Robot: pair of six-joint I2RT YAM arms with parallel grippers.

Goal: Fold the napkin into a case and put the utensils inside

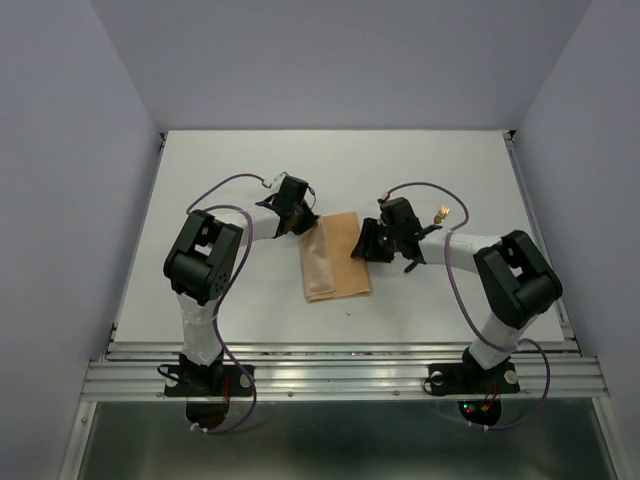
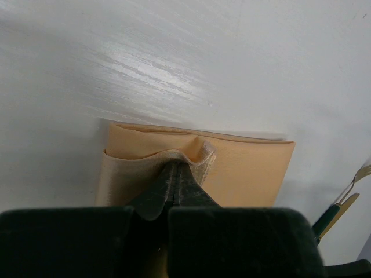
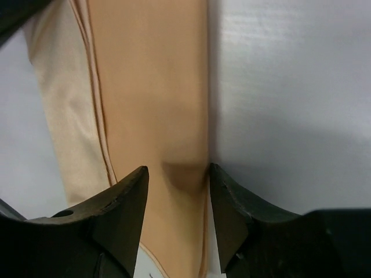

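The peach napkin lies on the table with a paler folded flap along its left side. My left gripper is shut at the flap's far corner, pressed into the cloth; whether cloth is between its fingertips is unclear. My right gripper stands part open low over the napkin's right edge, one fingertip either side of that edge. The utensils, a fork and a knife with green handles, lie to the right of the napkin, partly hidden by the right arm in the top view.
The white table is clear behind the napkin and to the left. Metal rails run along the front edge. The right arm reaches across the table's right side.
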